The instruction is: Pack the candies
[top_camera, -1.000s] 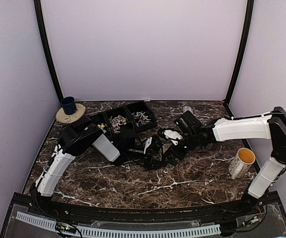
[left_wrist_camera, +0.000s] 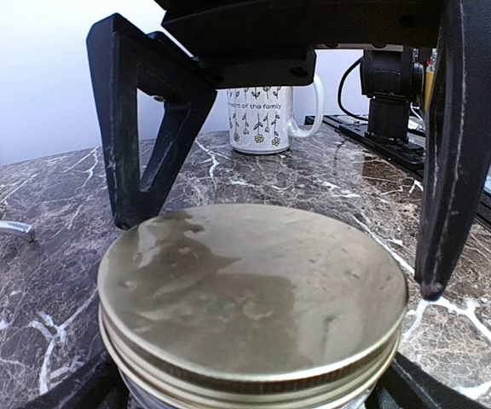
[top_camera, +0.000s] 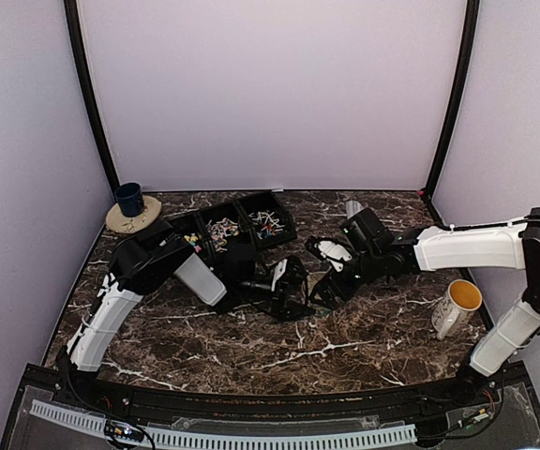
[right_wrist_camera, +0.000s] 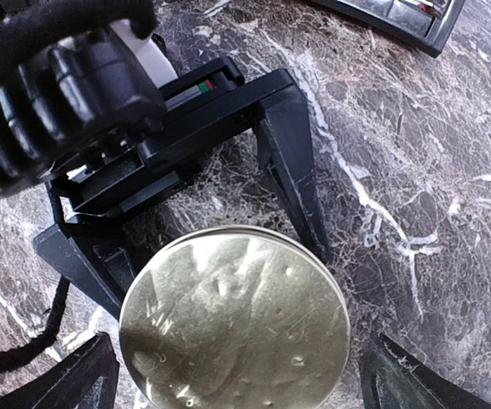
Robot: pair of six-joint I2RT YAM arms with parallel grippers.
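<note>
Seen close up in the left wrist view, a glass jar with a gold metal lid (left_wrist_camera: 254, 290) stands upright on the dark marble table; its lid (right_wrist_camera: 237, 324) also fills the lower middle of the right wrist view. My left gripper (top_camera: 293, 298) and right gripper (top_camera: 321, 298) face each other over the jar, both open, with their fingers spread to either side of it. In the top view they mostly hide it. Wrapped candies (top_camera: 223, 228) fill compartments of a black tray (top_camera: 293, 225) behind the left arm.
At the right edge stands a white mug (top_camera: 456, 309). A dark blue mug (top_camera: 129, 199) rests on a round wooden board (top_camera: 116, 221) at the back left. A silvery object (top_camera: 352, 207) lies behind the right arm. The table's front is clear.
The right gripper has drawn slightly right and up, its elbow shifting right. My left arm and the tray look unmoved.
</note>
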